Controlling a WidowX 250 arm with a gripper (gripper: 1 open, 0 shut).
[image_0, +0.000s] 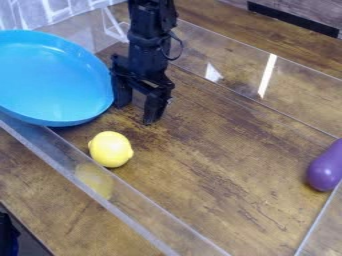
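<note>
A dark robot gripper (142, 94) hangs low at the right rim of a blue tray (43, 78), its fingers near the wooden surface. Whether it is open or shut on the rim is hard to tell. A yellow lemon-like toy (110, 149) lies below the tray, in front of the gripper. A purple eggplant (325, 167) rests at the right edge of the view.
Clear plastic walls border the wooden work surface (214, 170) along the left, the back and the right. The middle of the surface is free.
</note>
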